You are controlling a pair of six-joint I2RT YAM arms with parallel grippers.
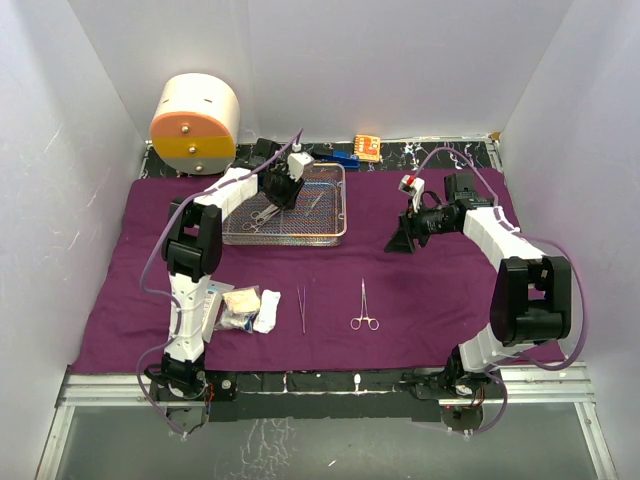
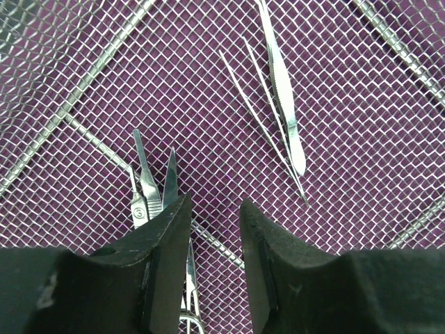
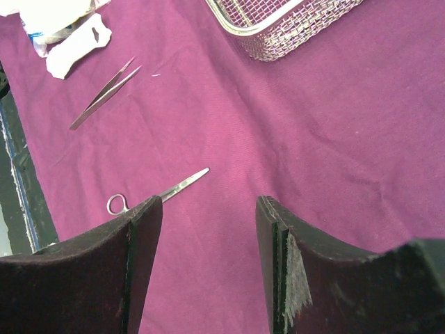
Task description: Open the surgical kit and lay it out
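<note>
My left gripper [image 1: 288,203] hangs inside the wire mesh basket [image 1: 343,205], its fingers parted with only mesh showing between them. In the left wrist view, several slim metal instruments [image 2: 147,182] lie close together by the left finger, partly hidden by it. Ahead and to the right rest thin tweezers [image 2: 281,87] and another pointed instrument [image 2: 259,120]. My right gripper [image 1: 400,243] stands open and empty above bare cloth. A ring-handled instrument [image 1: 364,305] lies on the cloth, and its blades [image 3: 186,182] show past the right gripper's left finger. Tweezers [image 1: 303,310] lie left of it.
Packaged items [image 1: 238,305] and a white folded piece [image 1: 267,311] lie at front left. A rounded box with a yellow front [image 1: 193,140] stands behind the left arm. Purple cloth [image 1: 330,270] is clear between the basket and the laid instruments.
</note>
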